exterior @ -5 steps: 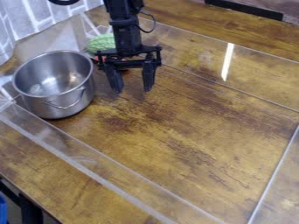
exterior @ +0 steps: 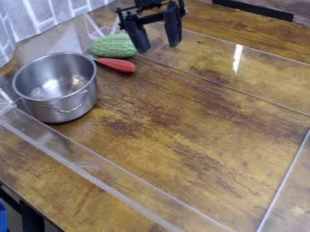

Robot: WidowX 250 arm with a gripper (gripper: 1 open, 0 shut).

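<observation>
The black gripper (exterior: pixel 157 41) is raised at the top centre of the camera view, its two fingers spread apart with nothing seen between them. Below and to its left, a red carrot-shaped object (exterior: pixel 116 65) lies on the wooden table beside a green textured vegetable (exterior: pixel 112 45). A steel pot (exterior: pixel 78 101) stands at the left, in front of both.
The wooden table (exterior: pixel 194 145) is bare across the centre and right. Clear plastic rails or panels run along the lower left, back and right side. A crumpled light sheet is at the top left.
The gripper has moved up and away toward the back from beside the pot, uncovering the red object and the green vegetable. The pot stays in place.
</observation>
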